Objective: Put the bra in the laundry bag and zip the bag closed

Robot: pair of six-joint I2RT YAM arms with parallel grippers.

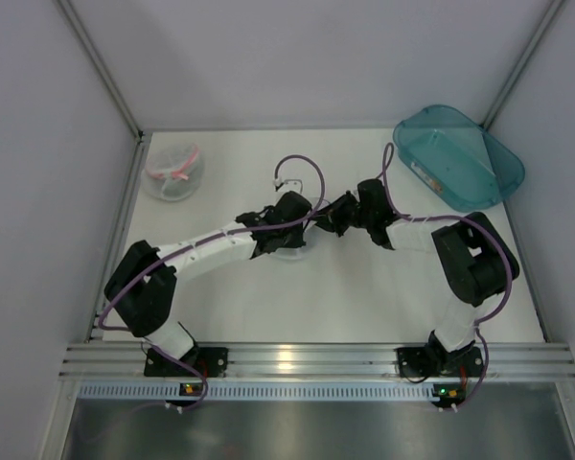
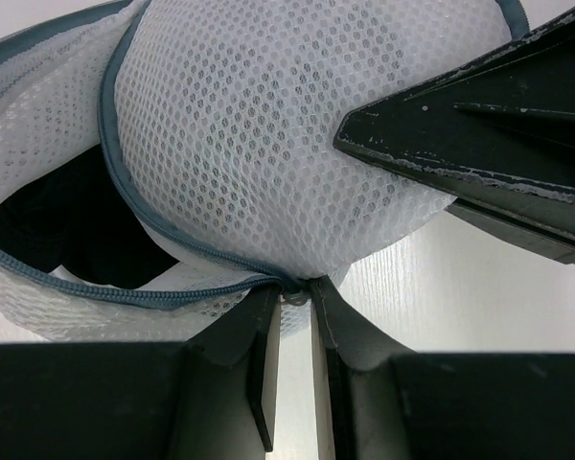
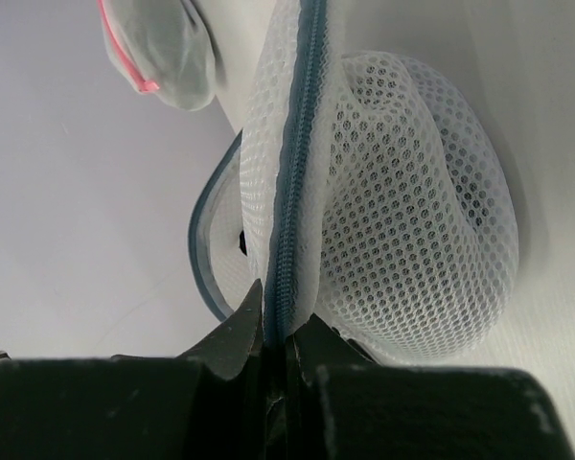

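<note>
The white mesh laundry bag (image 2: 268, 134) with blue zipper trim is held between both grippers at the table's middle, mostly hidden by them in the top view. Black fabric (image 2: 86, 225) shows inside its open zipper. My left gripper has its fingertips close round the zipper's metal pull; whether they are fully closed on it is hard to tell. My right gripper is shut on the bag's zippered edge, and its dark fingers also show at the right of the left wrist view.
A second white mesh bag (image 1: 177, 172) with pink trim lies at the back left. A teal plastic bin (image 1: 455, 144) stands at the back right. The table's front and back middle are clear.
</note>
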